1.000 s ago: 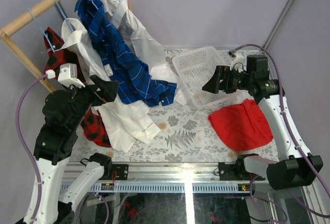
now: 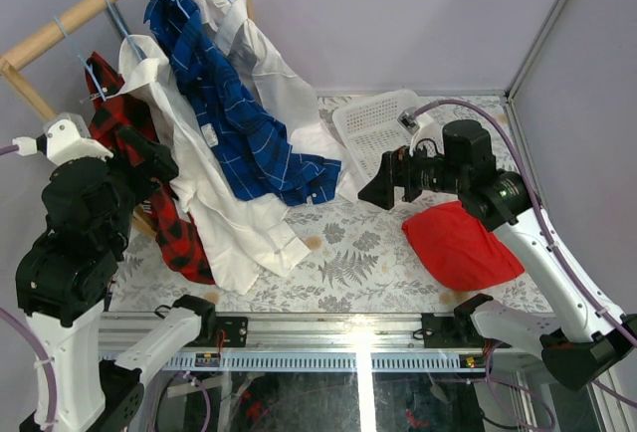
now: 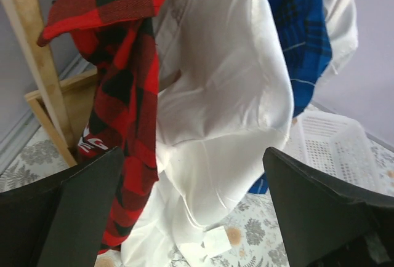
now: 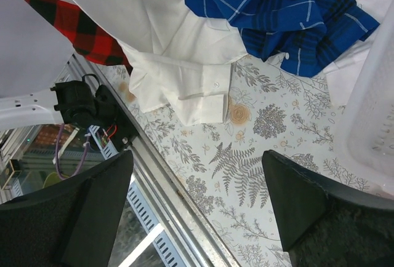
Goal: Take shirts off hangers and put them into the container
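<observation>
The nearest shirt is a red-and-black checked one [image 2: 181, 245], hanging at the left end of the rail on a light blue hanger [image 2: 78, 54]. Beside it hang a white shirt [image 2: 214, 198], a blue plaid shirt [image 2: 234, 118] and another white shirt [image 2: 269, 74]. My left gripper [image 2: 159, 168] is in front of the checked shirt. In the left wrist view its fingers [image 3: 68, 208] are wide apart, with the checked and white cloth beyond them and nothing gripped. My right gripper [image 2: 388, 188] stands open and empty above the table, right of the blue sleeve.
A white basket [image 2: 348, 138] stands at the back, partly behind the right gripper. Red folded cloth [image 2: 458, 245] lies at the right. The wooden rail [image 2: 80, 9] runs across the upper left. Bare patterned table [image 2: 348, 273] shows in the front middle.
My left gripper has moved left, drawing back from in front of the white shirt toward the checked one. The right gripper has shifted slightly left and toward the front. The shirts hang as before.
</observation>
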